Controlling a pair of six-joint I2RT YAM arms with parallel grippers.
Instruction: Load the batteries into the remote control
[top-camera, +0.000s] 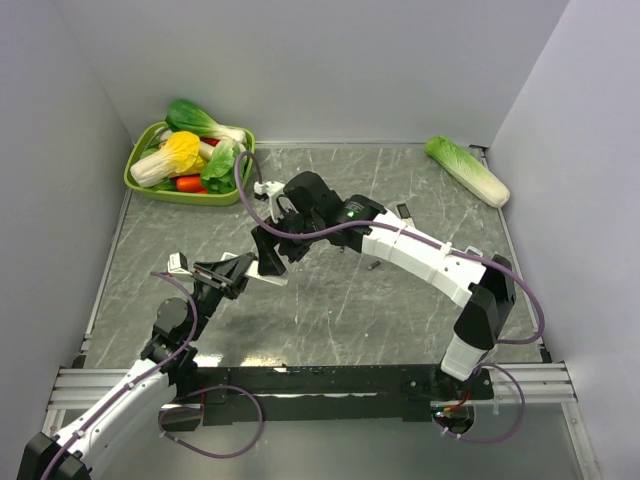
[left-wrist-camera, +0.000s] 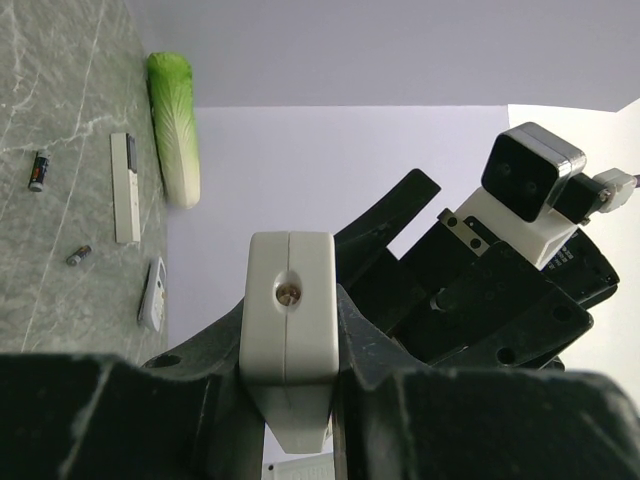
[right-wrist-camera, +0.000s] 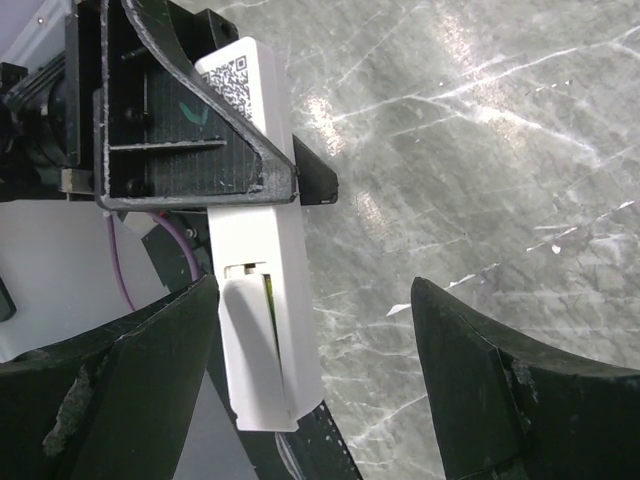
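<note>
A white remote control (right-wrist-camera: 262, 240) is held in my left gripper, which is shut around its upper part. The back of the remote faces the right wrist camera; its battery cover (right-wrist-camera: 248, 335) sits askew, with a narrow gap along one side. In the left wrist view the remote's end (left-wrist-camera: 290, 320) points at the camera. My right gripper is open, its fingers (right-wrist-camera: 150, 375) beside the remote's lower half, with nothing gripped between them. Two batteries, one (left-wrist-camera: 38, 171) farther off and one (left-wrist-camera: 78, 255) nearer, lie on the table.
A white and black bar-shaped object (left-wrist-camera: 126, 190) and another white device (left-wrist-camera: 152, 295) lie near the right wall. A cabbage (top-camera: 467, 171) stands at the back right, a green vegetable basket (top-camera: 190, 198) at the back left. The front middle table is clear.
</note>
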